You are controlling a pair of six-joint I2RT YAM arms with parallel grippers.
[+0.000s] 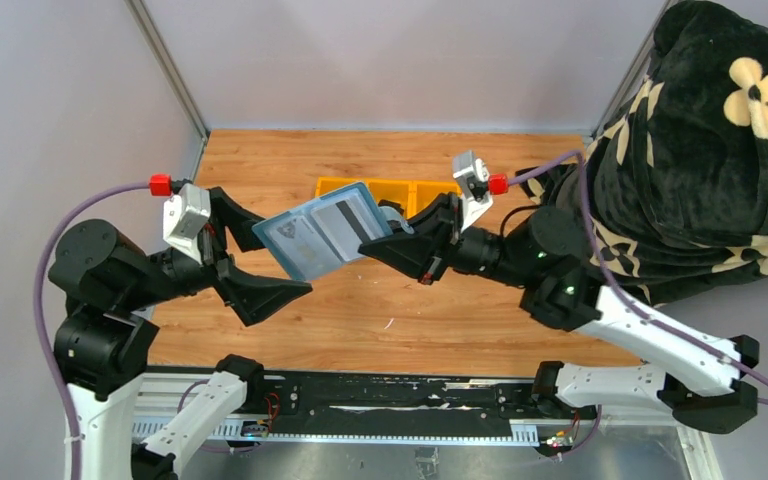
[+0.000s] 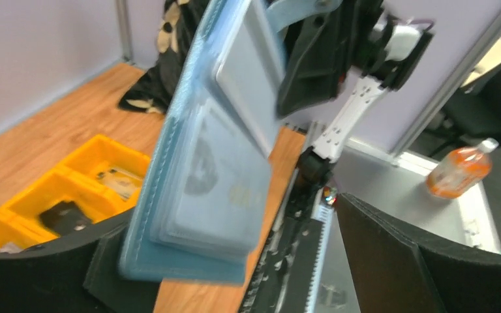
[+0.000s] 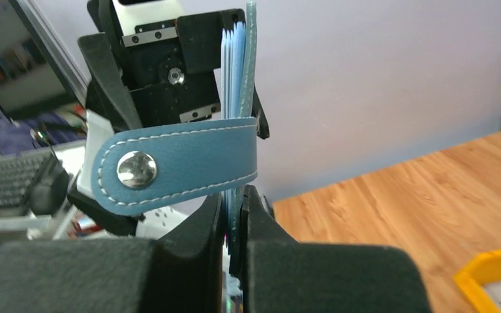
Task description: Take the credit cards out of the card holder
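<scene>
The blue card holder (image 1: 310,235) hangs opened out in the air, cards showing in its clear sleeves. My right gripper (image 1: 390,240) is shut on its right end; the right wrist view shows it edge-on between the fingers, its blue strap (image 3: 176,160) with a snap across in front. My left gripper (image 1: 280,260) stands open at the holder's left end, its fingers spread on either side. In the left wrist view the holder (image 2: 205,182) is large and blurred, running down between those fingers.
A yellow compartment tray (image 1: 365,187) lies on the wooden table behind the holder. A dark patterned blanket (image 1: 690,190) fills the back right. The table's front middle (image 1: 370,330) is clear.
</scene>
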